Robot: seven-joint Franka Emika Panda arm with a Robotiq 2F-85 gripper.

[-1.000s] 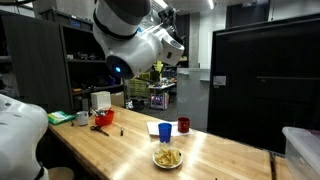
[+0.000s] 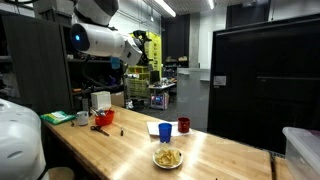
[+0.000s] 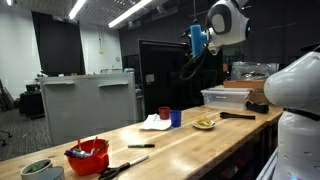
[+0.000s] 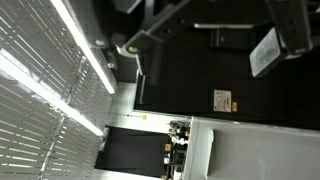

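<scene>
High above the table, my gripper points away from the tabletop and faces a dark wall in the wrist view. Its fingers (image 4: 266,52) stand well apart, with nothing seen between them. Far below on the wood table are a plate of yellowish food (image 2: 167,157), a blue cup (image 2: 165,131) and a dark red cup (image 2: 183,125). The cups stand upright behind the plate, near a white sheet (image 3: 156,123). None of these objects touches the gripper.
A red container (image 3: 87,156) with items inside sits at the table's other end, near black-handled scissors (image 3: 122,168) and a green-rimmed cup (image 3: 37,167). A clear storage bin (image 3: 227,98) stands behind the plate. A black marker lies on the tabletop (image 2: 120,150) between the container and the plate.
In exterior view 1, the arm has swung up and left, away from above the plate, and its wrist has turned. The objects on the table have not moved.
</scene>
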